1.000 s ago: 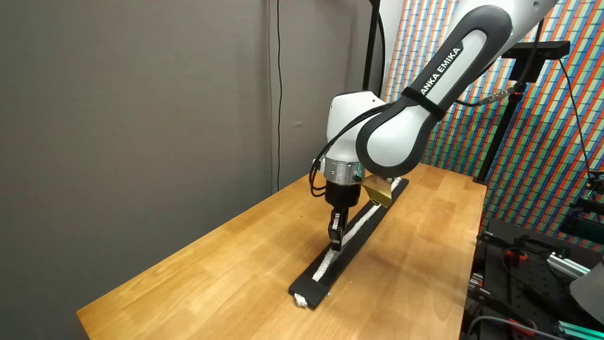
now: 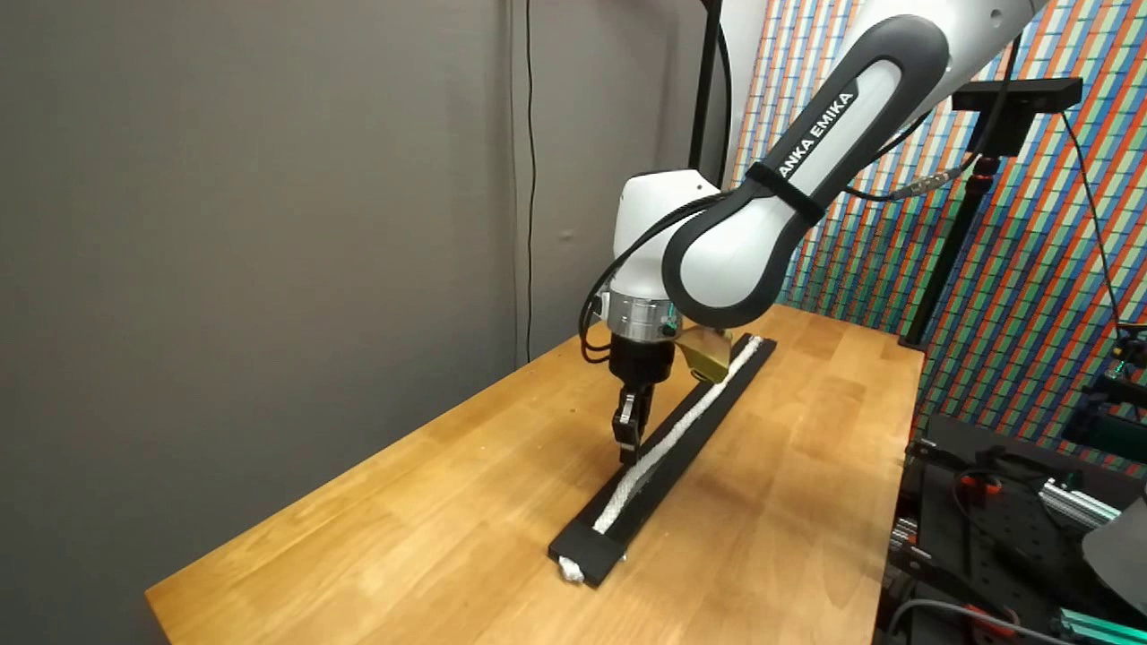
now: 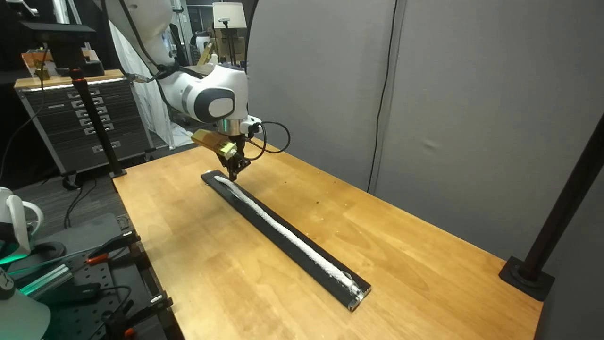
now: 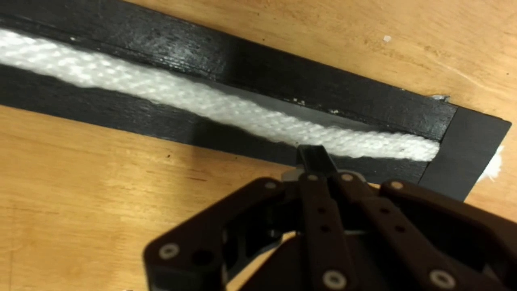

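Observation:
A white braided rope (image 4: pixel 167 89) runs lengthwise along a long black board (image 4: pixel 300 77) on the table. Toward the board's taped end, the rope bows to one side, and a strip of grey groove (image 4: pixel 271 102) shows beside it in the wrist view. My gripper (image 2: pixel 629 459) points down near that end, at the wall-side edge of the board, its fingers shut. From the wrist, its fingertips (image 4: pixel 315 154) overlap the rope's lower edge; no rope shows between them, and whether they touch it I cannot tell. In the second exterior view the gripper (image 3: pixel 232 176) hides little of the rope.
Black tape (image 4: pixel 467 150) covers the rope near one board end, with a frayed white tuft (image 4: pixel 493 165) sticking out beyond it. The wooden table (image 2: pixel 430 505) is otherwise clear. A grey wall (image 2: pixel 323 215) borders one side; a camera stand (image 3: pixel 93 113) stands at the table's edge.
My gripper has shifted slightly toward the wall and a little upward, from over the rope to the board's wall-side edge. The board has not moved.

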